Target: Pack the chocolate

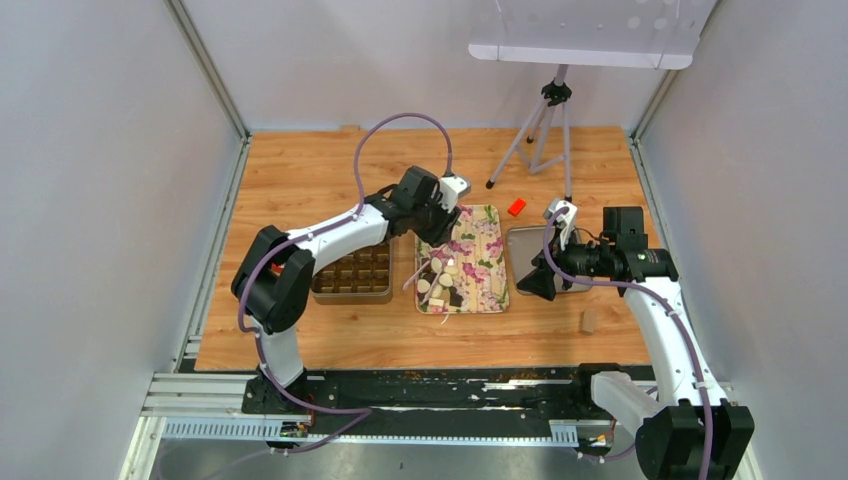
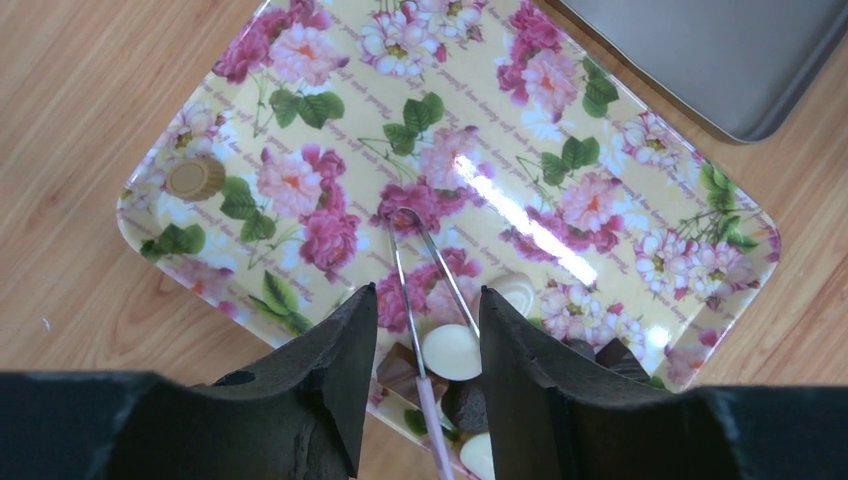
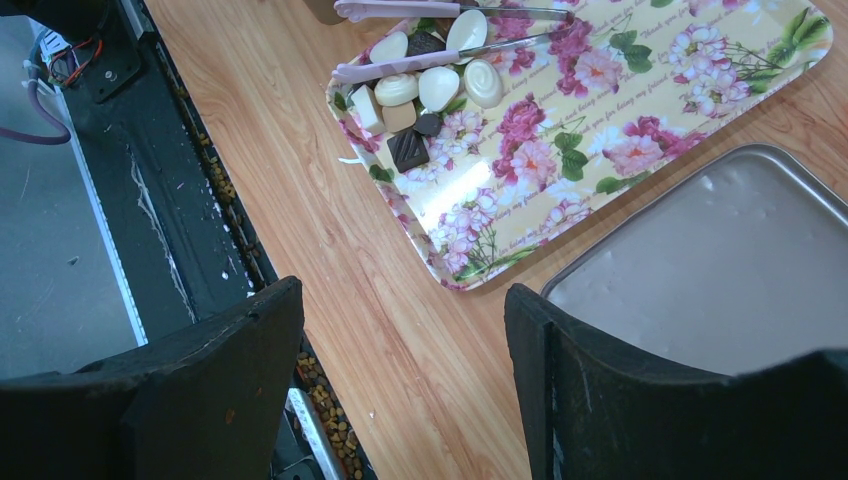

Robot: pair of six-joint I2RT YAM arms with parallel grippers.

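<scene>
A pair of lilac-handled tongs rests with its two arms spread over the flowered tray and its chocolates. Above the tray, my left gripper stands open with a wide gap. In the left wrist view the tongs' metal arms run beneath that gap, and one handle disappears behind the right finger. White and dark chocolates cluster at the tray's near left end. Left of it is the brown compartmented box, partly covered by my left arm. My right gripper is open and empty.
A grey metal tray lies to the right, partly beneath my right arm. A red block and a small wooden block sit apart on the table. A tripod stands at the back. The front tabletop is mostly clear.
</scene>
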